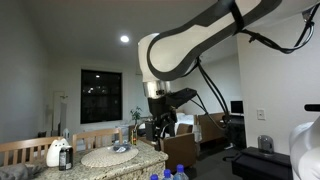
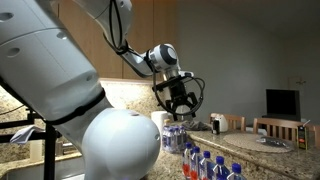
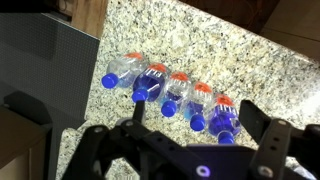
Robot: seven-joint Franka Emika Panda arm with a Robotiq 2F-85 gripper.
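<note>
Several small clear bottles with blue caps stand in a row on the speckled counter (image 3: 225, 30) in the wrist view; among them are the leftmost bottle (image 3: 122, 70) and the rightmost bottle (image 3: 224, 118). My gripper is above them, its fingers spread wide to either side of the row. Nothing shows between the fingers. From exterior view 2, the gripper (image 2: 185, 103) hangs high over the counter, apart from the near bottles (image 2: 205, 168). Only the blue tops of a few bottles (image 1: 167, 173) appear at the bottom of exterior view 1.
A group of bottles (image 2: 173, 138) stands farther back on the counter. On the table beyond are a round woven mat (image 1: 108, 157), a white rounded container (image 1: 55, 152) and a dark can (image 1: 66, 158). Wooden chairs (image 1: 20, 151) stand behind.
</note>
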